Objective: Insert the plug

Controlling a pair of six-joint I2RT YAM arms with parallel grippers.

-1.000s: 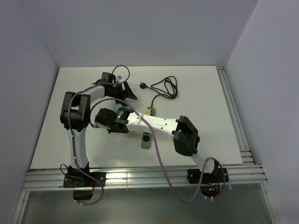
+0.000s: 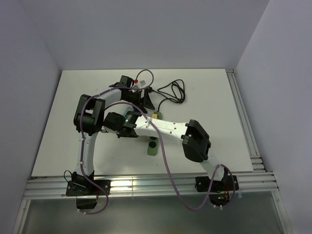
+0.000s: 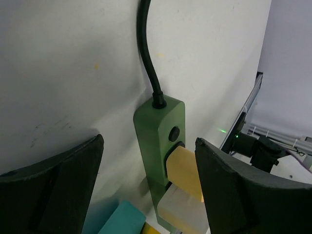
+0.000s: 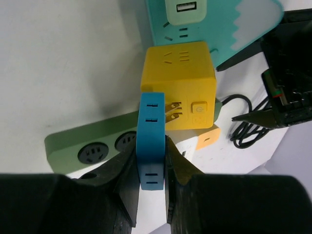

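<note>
In the right wrist view, my right gripper is shut on a slim blue slotted block (image 4: 151,141). Just beyond it is a yellow cube adapter (image 4: 178,68) whose metal prongs (image 4: 172,112) show beside the blue block; whether they touch is unclear. The green power strip (image 4: 80,141), with round black sockets, runs behind them. My left gripper stands part open, nothing held, over the strip's cable end (image 3: 158,122). Its fingers (image 4: 261,118) also show at the right of the right wrist view.
A teal piece (image 4: 224,24) with a light green USB block (image 4: 185,10) adjoins the yellow cube. Orange (image 3: 185,170) and white (image 3: 183,209) blocks sit on the strip. A coiled black cable (image 2: 175,92) lies behind. The table's right side is clear.
The right arm has shifted very slightly right.
</note>
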